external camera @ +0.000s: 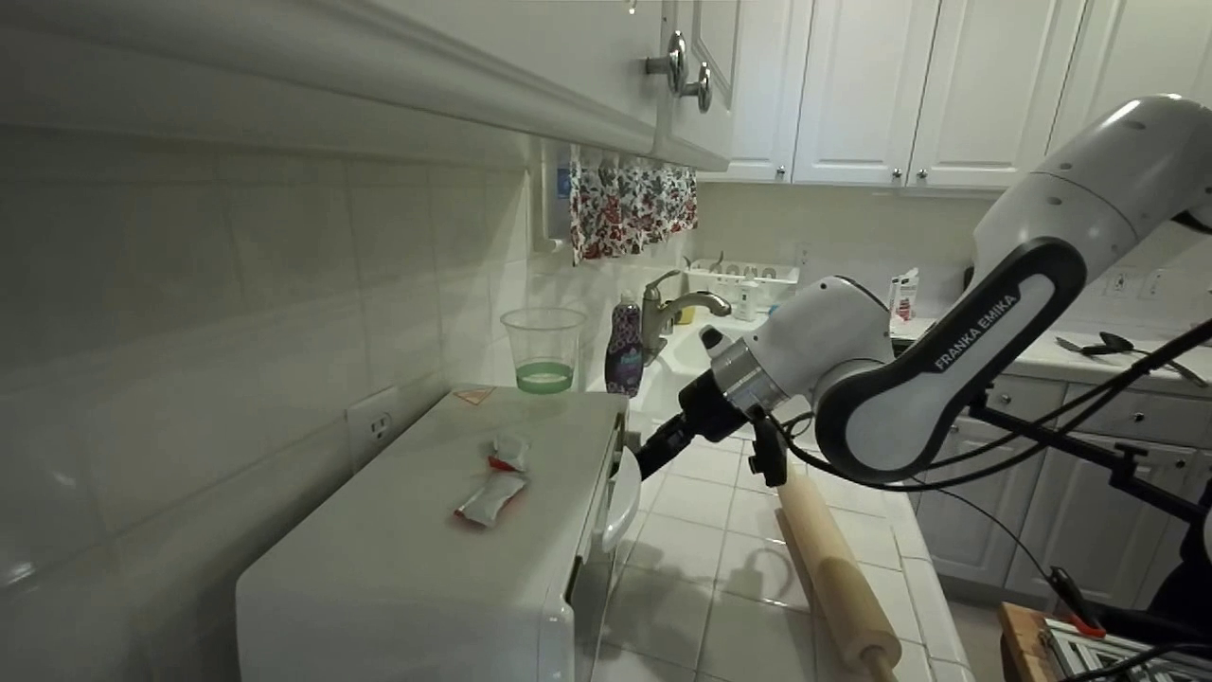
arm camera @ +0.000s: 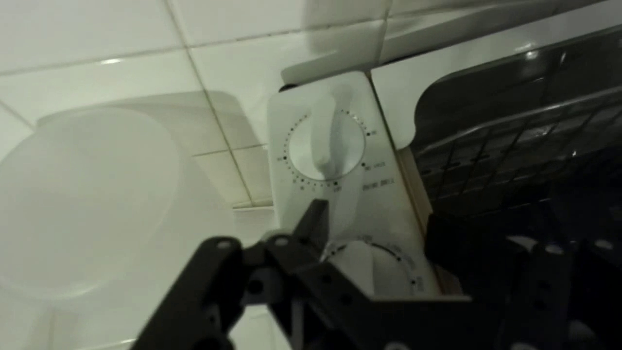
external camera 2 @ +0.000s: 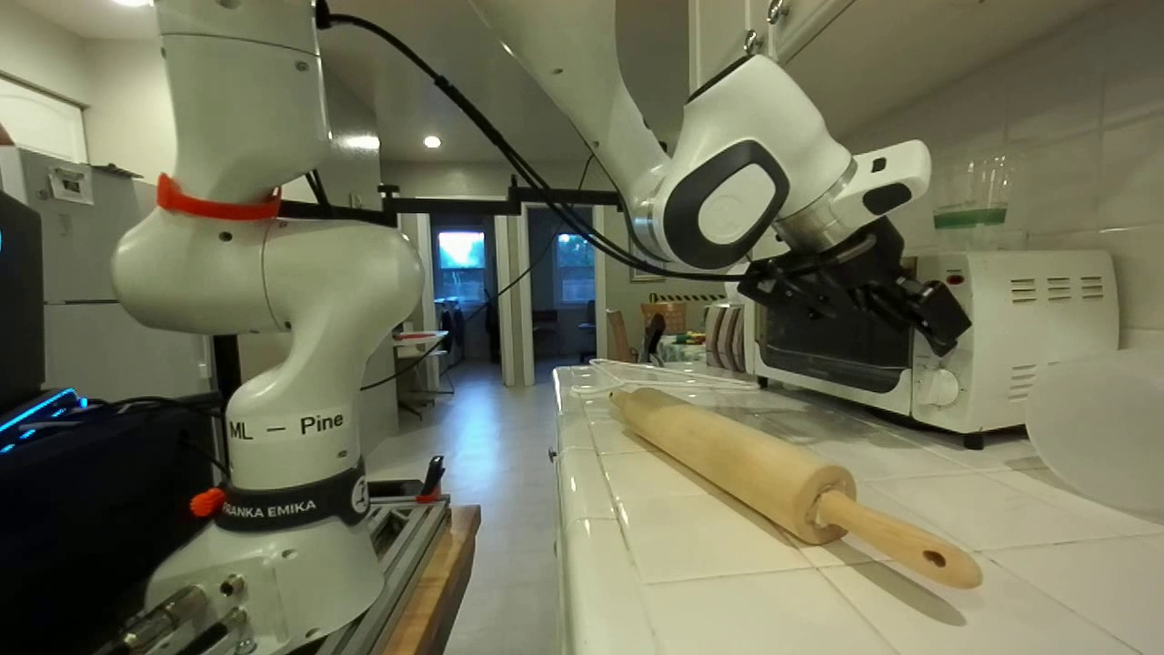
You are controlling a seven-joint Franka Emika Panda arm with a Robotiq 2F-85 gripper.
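A white toaster oven [external camera: 454, 546] stands on the tiled counter against the wall. My gripper [external camera: 648, 464] reaches down to the oven's front, close to its white door handle [external camera: 622, 500]. In the wrist view the fingers stand apart, the left one over the knob panel [arm camera: 379, 216] and the right one at the dark door glass [arm camera: 484, 116]. Nothing is seen held between them. The handle lies outside the wrist view, so contact with it cannot be told. An upper knob [arm camera: 326, 143] is in clear sight; my fingers partly cover a lower one.
A wooden rolling pin [external camera 2: 742, 464] lies on the counter before the oven. Beside the oven is a translucent white round object [arm camera: 87, 198]. Two small packets [external camera: 491, 498] rest on top, and a clear cup with green [external camera: 544, 352] stands at the back. A purple bottle [external camera: 624, 347] is beyond.
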